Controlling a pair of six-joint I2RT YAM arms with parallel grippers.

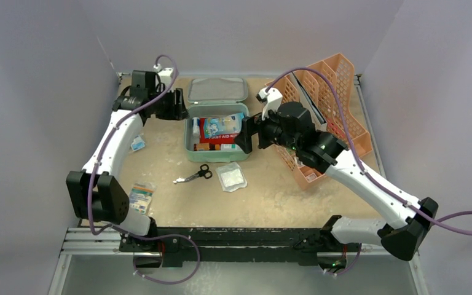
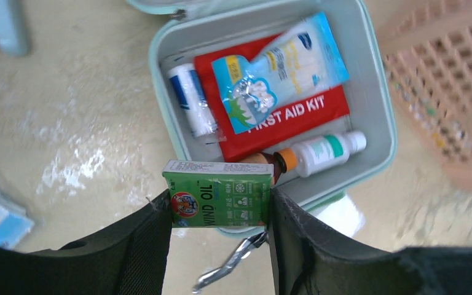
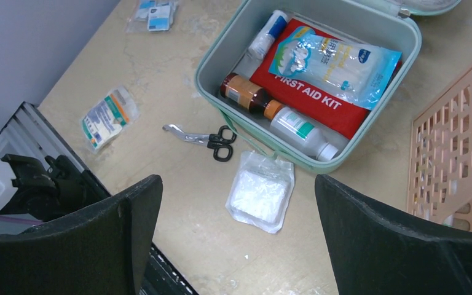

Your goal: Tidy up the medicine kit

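A green box marked "WIND OIL" (image 2: 221, 200) is gripped by my left gripper, shut on its two ends. In the top view that gripper (image 1: 181, 106) hangs just left of the open green case (image 1: 216, 157). Inside the case lie a red first aid pouch (image 3: 307, 95), a blue wipes pack (image 3: 335, 64) across it, a blue-white tube (image 3: 267, 35), a brown bottle (image 3: 246, 93) and a white bottle (image 3: 303, 133). My right gripper stands open above the gauze packet (image 3: 260, 190), empty between its wide-set fingers (image 3: 129, 221).
Scissors (image 3: 206, 141) lie in front of the case. At left are a bandage packet (image 3: 109, 117) and a small blue packet (image 3: 158, 15). An orange basket (image 1: 338, 92) stands at the right, close to the right arm. The front middle of the table is clear.
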